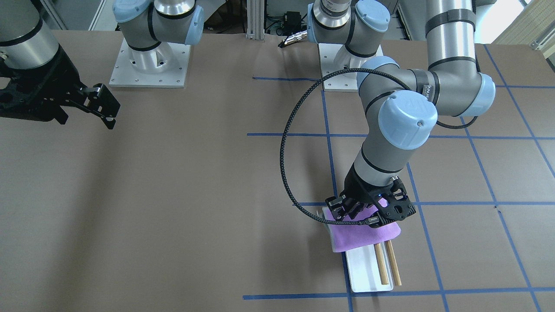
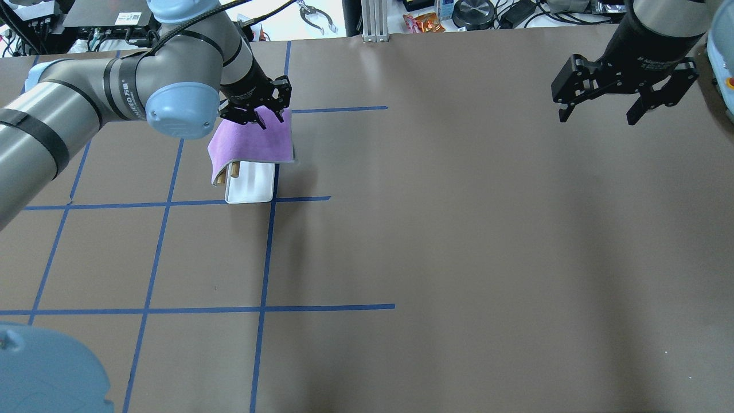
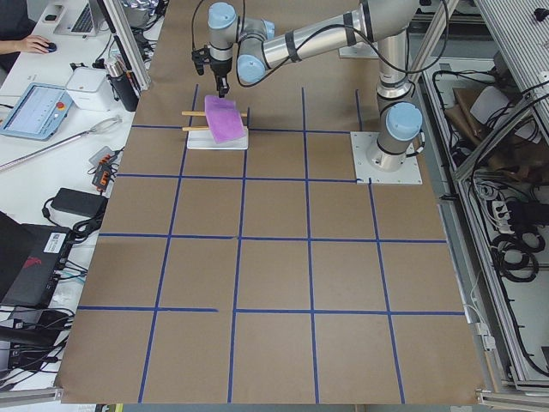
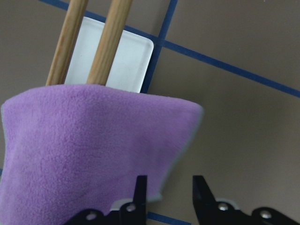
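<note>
A purple cloth (image 1: 364, 236) with a pale grey edge lies draped over a white tray (image 1: 364, 268) and two wooden sticks (image 1: 381, 264), whose ends stick out from under it. My gripper is low over the cloth's edge; in the left wrist view its fingertips stand apart, the left one over the cloth, the right one over bare table, with nothing seen held between them. In the top view the wrist hides part of the cloth.
A second, idle arm (image 2: 629, 79) hangs at the top right of the top view. A black cable loops round my wrist. The table (image 2: 481, 241) is otherwise clear, marked with blue tape lines.
</note>
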